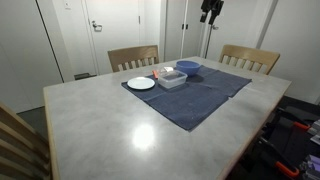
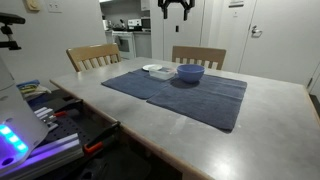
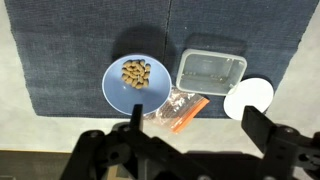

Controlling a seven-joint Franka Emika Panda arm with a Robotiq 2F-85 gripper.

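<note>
High above the far part of the table, my gripper (image 1: 211,17) hangs open and empty, clear of everything. Its two dark fingers (image 3: 138,122) stand wide apart at the bottom of the wrist view. Below lies a blue bowl (image 3: 137,83) with a small heap of tan, nut-like pieces (image 3: 136,73) inside. Beside it on the dark cloth (image 3: 85,32) is a clear rectangular container (image 3: 211,72), which looks empty. A white plate (image 3: 248,97) rests at the cloth's edge, and a clear packet with an orange strip (image 3: 188,116) lies between bowl and plate.
Chairs stand around the table, one (image 1: 134,57) behind it and another (image 1: 248,58) at the far right. Much of the pale tabletop (image 1: 90,125) is bare, and the near part of the cloth (image 2: 195,98) is free.
</note>
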